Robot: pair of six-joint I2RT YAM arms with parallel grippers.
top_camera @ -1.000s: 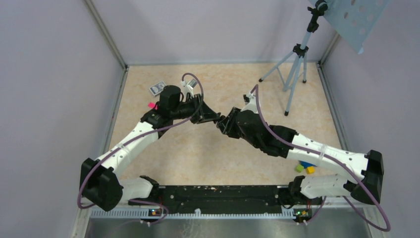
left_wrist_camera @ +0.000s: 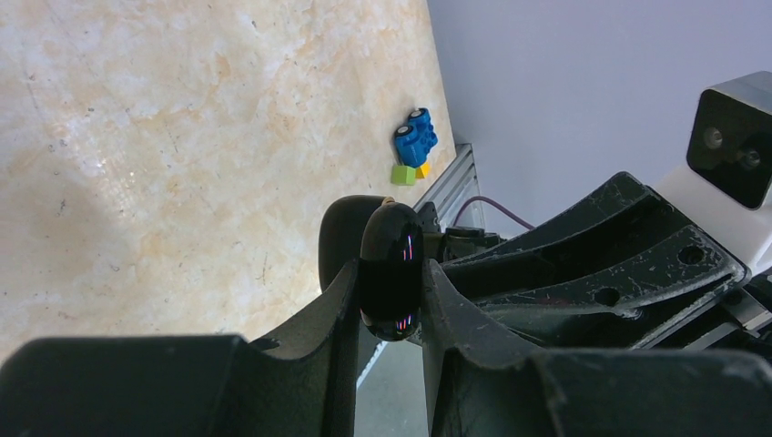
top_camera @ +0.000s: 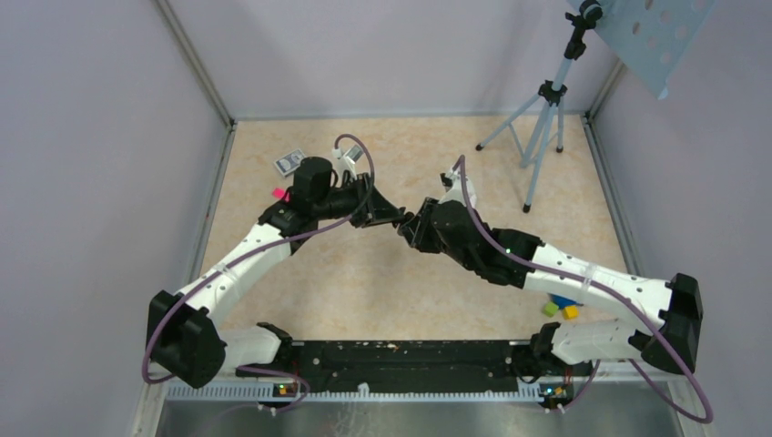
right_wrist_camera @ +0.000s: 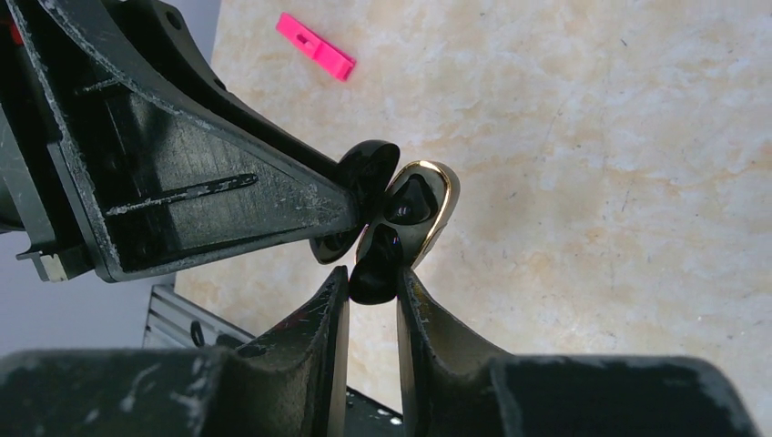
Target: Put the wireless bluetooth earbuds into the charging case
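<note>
The glossy black charging case (left_wrist_camera: 391,273) is pinched between the fingers of my left gripper, its lid (left_wrist_camera: 346,232) standing open. Seen from the right wrist, the case's inside has a gold rim (right_wrist_camera: 443,214) and a dark rounded shape in its upper well, perhaps an earbud (right_wrist_camera: 410,202). Another black earbud (right_wrist_camera: 378,269) lies at the lower end of the case, between the fingertips of my right gripper. Those fingertips are close on both sides of it; whether they grip it does not show. How deep it sits is hidden.
A pink piece (right_wrist_camera: 316,47) lies on the table at the left, near a banknote-like card (top_camera: 289,162). A blue toy car and green (top_camera: 551,309) and yellow blocks lie at front right. A tripod (top_camera: 546,118) stands at back right. The table's middle is otherwise clear.
My right wrist has turned slightly, its cable shifting a little to the left, while its fingers stay at the case. The left arm has not visibly moved.
</note>
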